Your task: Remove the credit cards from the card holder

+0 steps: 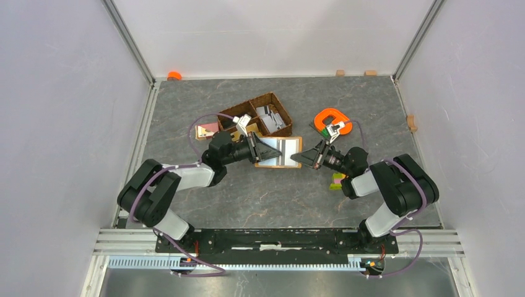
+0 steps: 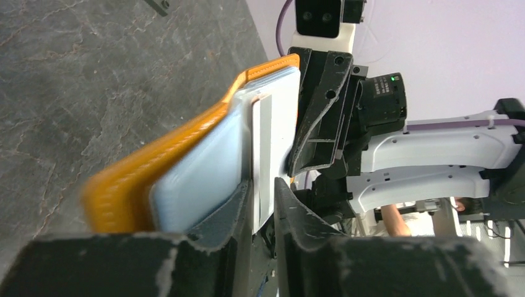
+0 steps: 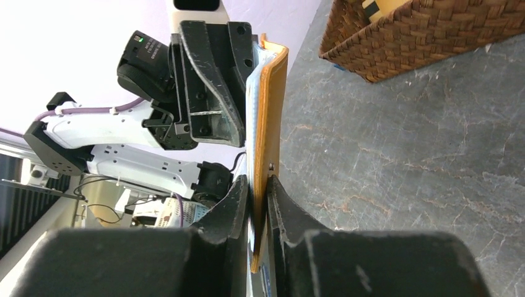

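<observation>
The open card holder, orange outside with light blue and white cards inside, is held up between my two grippers over the middle of the table. My right gripper is shut on its edge, which stands upright in the right wrist view. My left gripper has its fingertips at the cards inside the holder, by a grey-and-white card strip; whether anything is between them is unclear. In the left wrist view the right gripper is behind the holder.
A divided wicker basket with items stands behind the holder, a small box left of it. An orange ring-shaped object is at back right, a green-and-pink item near the right arm. The front of the table is clear.
</observation>
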